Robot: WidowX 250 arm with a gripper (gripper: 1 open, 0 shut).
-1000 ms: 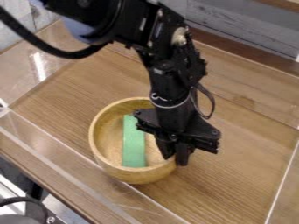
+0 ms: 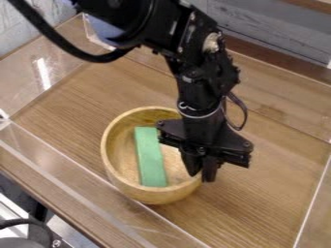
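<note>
A tan round bowl [image 2: 119, 145] sits on the wooden table, with a green bar-shaped block [image 2: 149, 155] lying inside its left part. My black gripper [image 2: 200, 167] reaches down over the bowl's right side, its fingertips at the right rim. It looks closed on that rim, though the gripper body hides the contact and much of the bowl's back right.
Bare wooden tabletop [image 2: 265, 194] lies to the right and at the back left. A pale wall runs along the back. Cables and metal parts show beyond the table's edge at the lower left.
The gripper and bowl have shifted very slightly over the last second; otherwise the scene looks the same.
</note>
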